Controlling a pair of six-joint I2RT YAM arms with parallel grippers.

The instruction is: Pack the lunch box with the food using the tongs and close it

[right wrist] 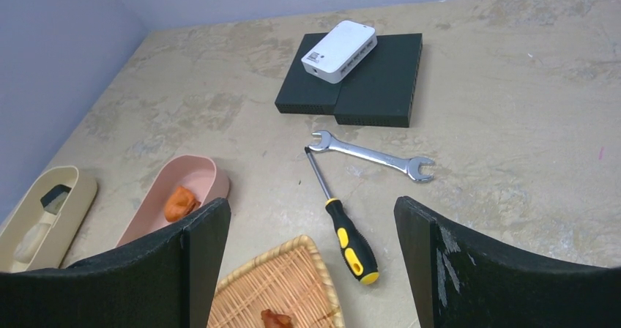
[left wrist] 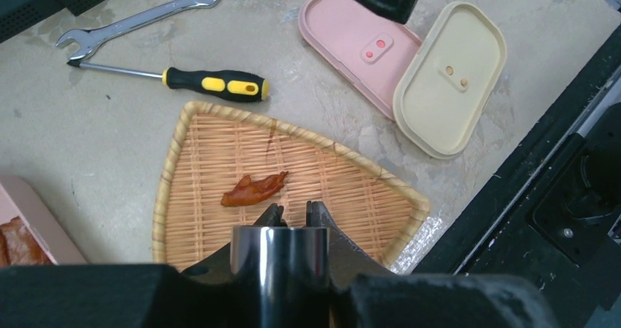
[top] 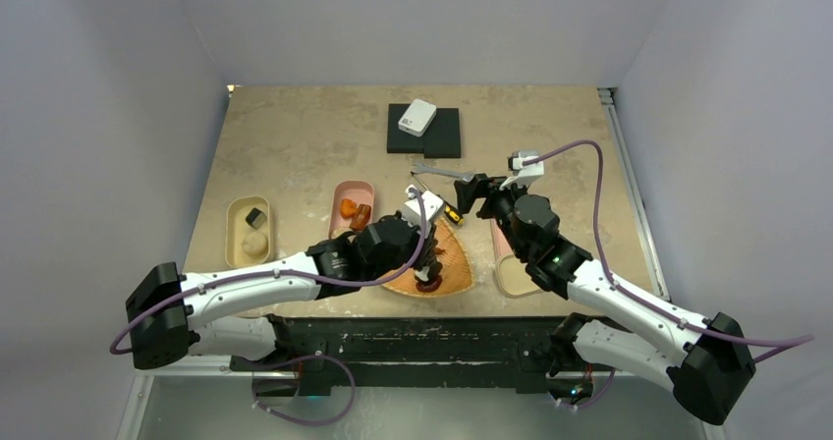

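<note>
A fan-shaped woven basket [top: 457, 275] sits near the table's front edge. One glossy brown meat piece [left wrist: 254, 189] lies inside it. Over the basket my left gripper is shut with its fingertips slightly apart; at its tips the top view shows a dark red piece [top: 428, 286]. A silver cylinder hides the grip in the left wrist view, and I cannot tell how high the piece is. To the right and farther back, my right gripper stands open and empty above the table. A pink box [right wrist: 198, 168] with orange food [right wrist: 180, 203] is left of the basket.
A cream box [top: 236, 234] stands far left. Pink [left wrist: 359, 42] and cream [left wrist: 450, 79] lids lie right of the basket. Behind it are a screwdriver [right wrist: 351, 244], a wrench [right wrist: 370, 154], and black boxes [right wrist: 381, 79] bearing a white device [right wrist: 340, 51]. The back right is clear.
</note>
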